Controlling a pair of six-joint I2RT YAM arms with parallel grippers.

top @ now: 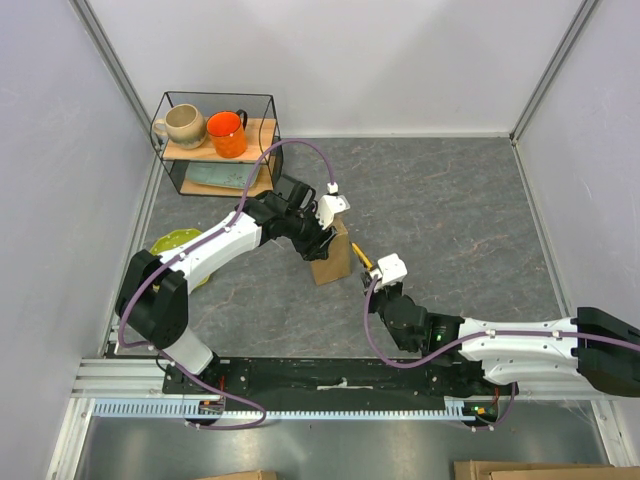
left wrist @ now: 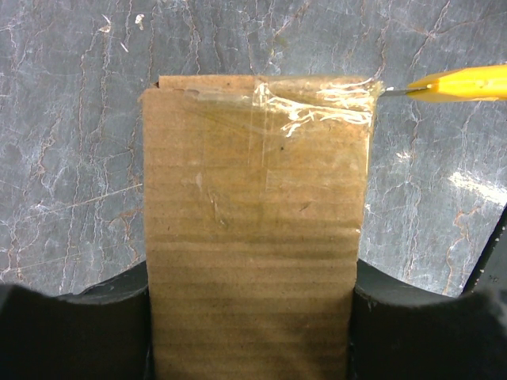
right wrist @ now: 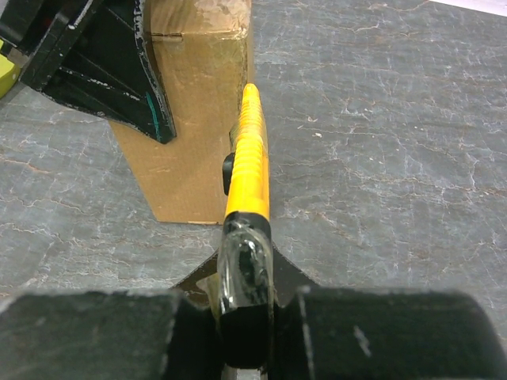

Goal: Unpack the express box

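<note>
The brown cardboard box (top: 332, 262) stands on the grey surface with my left gripper (top: 322, 243) shut on it. In the left wrist view the box (left wrist: 252, 198) fills the gap between both fingers, and shiny clear tape covers its top edge. A yellow box cutter (top: 361, 257) is held in my right gripper (top: 371, 280), which is shut on its dark rear end. From the left wrist, the cutter (left wrist: 459, 84) shows a thin blade reaching the taped top right corner of the box. The right wrist view shows the yellow handle (right wrist: 249, 166) pointing away, toward the box's right edge.
A wire rack (top: 225, 162) with a beige mug (top: 185, 126) and an orange mug (top: 227, 134) stands at the back left. Behind the left arm lies a yellow-green dish (top: 172, 241). The surface on the right is clear.
</note>
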